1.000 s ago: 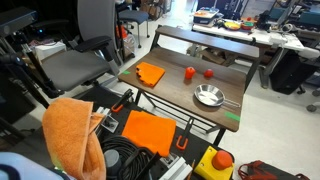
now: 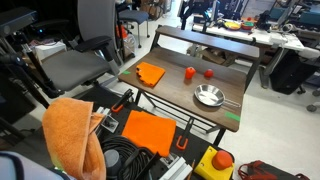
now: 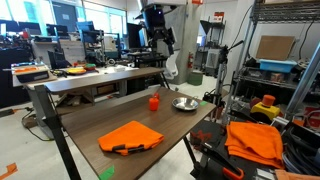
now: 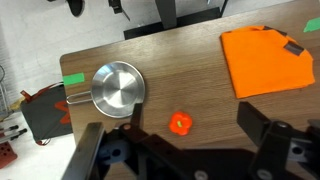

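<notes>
My gripper hangs over the wooden table, its two dark fingers wide apart at the bottom of the wrist view, with nothing held between them. A silver pan [image 4: 118,88] with a thin handle rests to the left in that view. An orange cloth [image 4: 267,60] lies flat on the right. Between the fingertips, lower down on the tabletop, shows a small red object [image 4: 180,123]. Exterior view 1 has two red items, a taller one [image 2: 190,72] and a smaller round one [image 2: 208,73], between the cloth [image 2: 150,74] and the pan [image 2: 210,95].
Green tape pieces [image 4: 73,79] mark spots near the table edges. A yellow box [image 2: 214,163] with a red top stands off the table, along with another orange cloth [image 2: 149,131] and black cables. Bare wood [image 2: 175,90] separates the orange cloth from the pan.
</notes>
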